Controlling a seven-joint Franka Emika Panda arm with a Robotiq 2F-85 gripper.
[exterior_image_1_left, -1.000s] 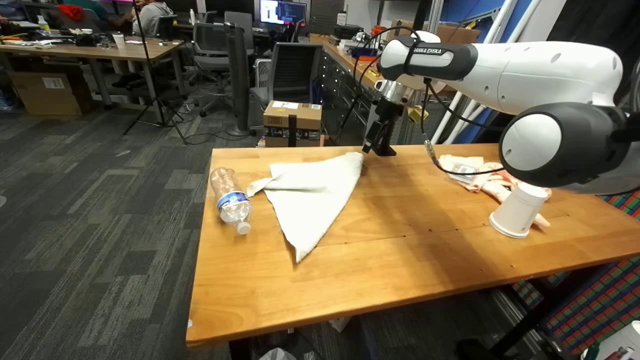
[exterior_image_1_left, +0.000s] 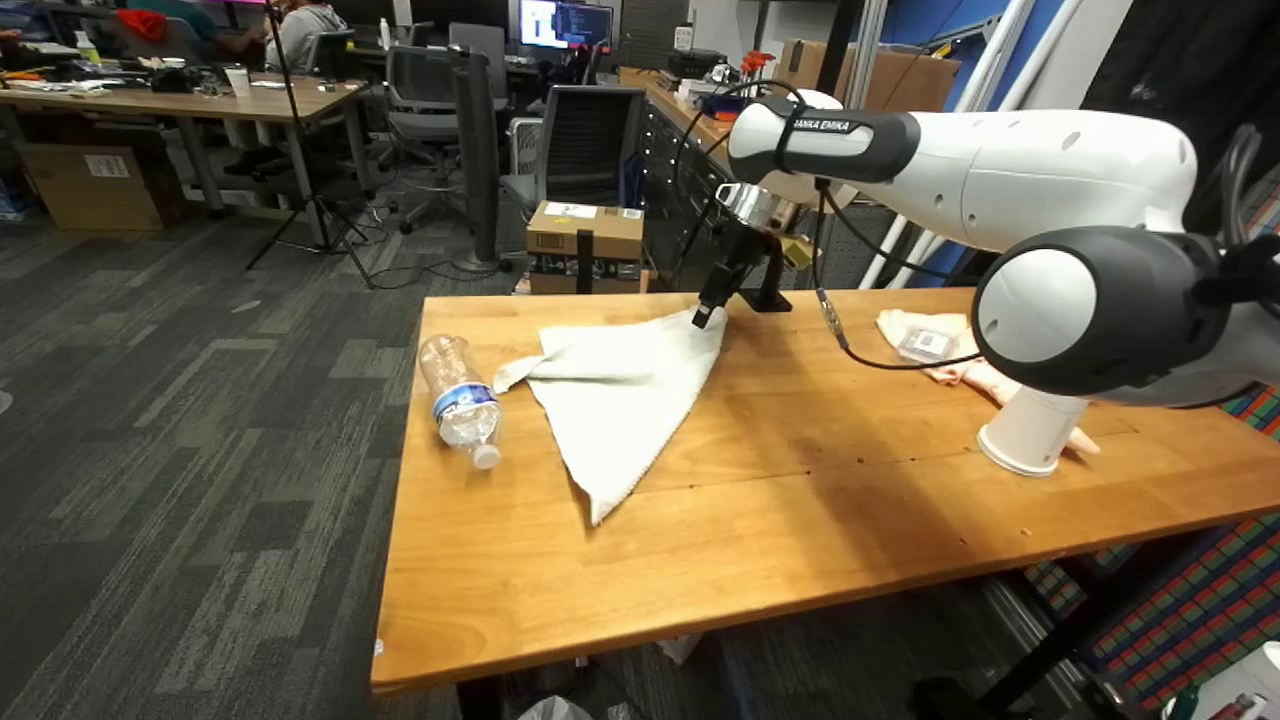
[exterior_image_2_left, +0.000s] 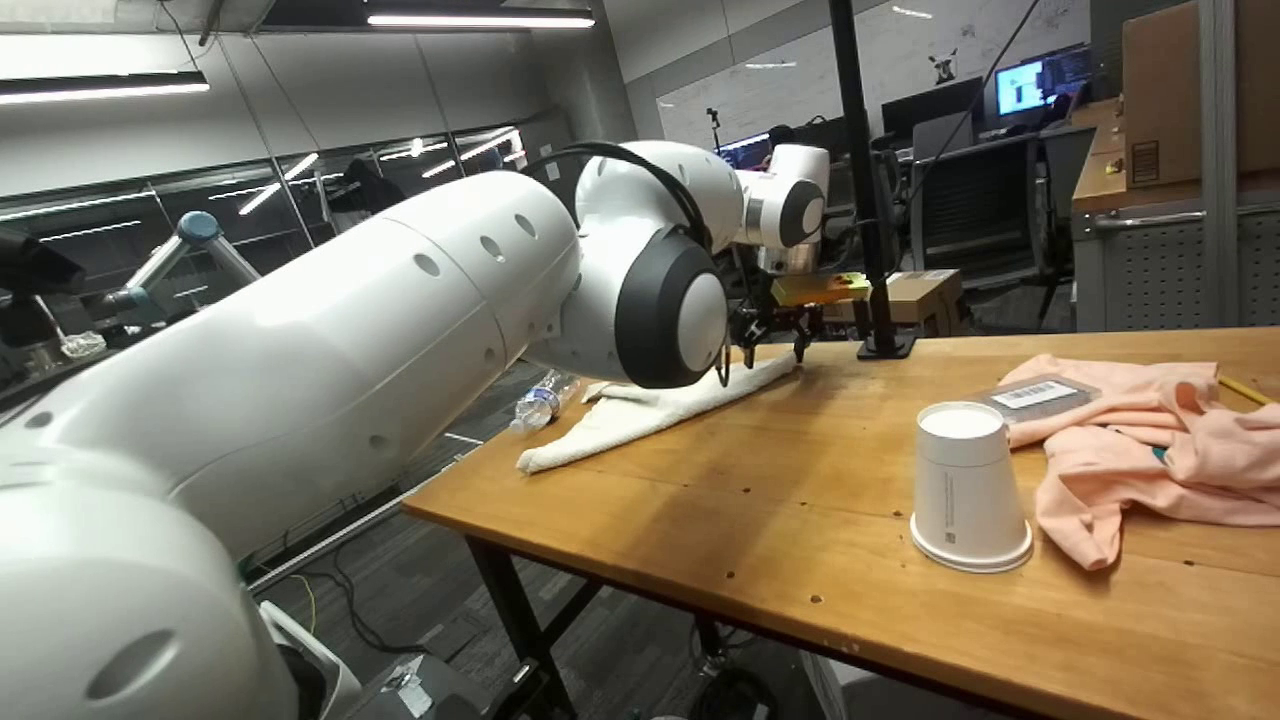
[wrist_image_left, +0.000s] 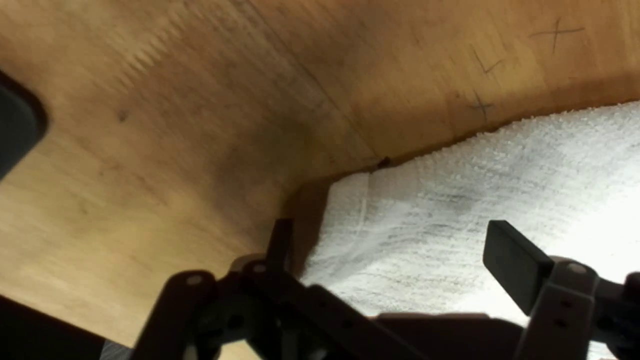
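A white cloth (exterior_image_1_left: 624, 402) lies on the wooden table with a pointed corner toward the front edge. At its far right corner is my gripper (exterior_image_1_left: 705, 319), low over the fabric. Looking down in the wrist view, my gripper is open, its two fingers wide apart. The left finger (wrist_image_left: 280, 246) is over bare wood just outside the cloth's edge, while the right finger (wrist_image_left: 517, 264) is over the white cloth (wrist_image_left: 414, 228). The cloth corner lies between them, ungripped. Whether the fingertips touch anything is hard to tell.
A clear plastic bottle (exterior_image_1_left: 465, 408) lies near the table's left edge. To the right are an upside-down white cup (exterior_image_2_left: 967, 492) and a crumpled pink cloth (exterior_image_2_left: 1152, 450) with a flat clear case (exterior_image_2_left: 1041, 396) on it. A black post (exterior_image_2_left: 885, 342) stands close behind the gripper.
My gripper has moved left and down to the cloth's far right corner, and the arm has lowered with it. Cloth, bottle and cup look unmoved.
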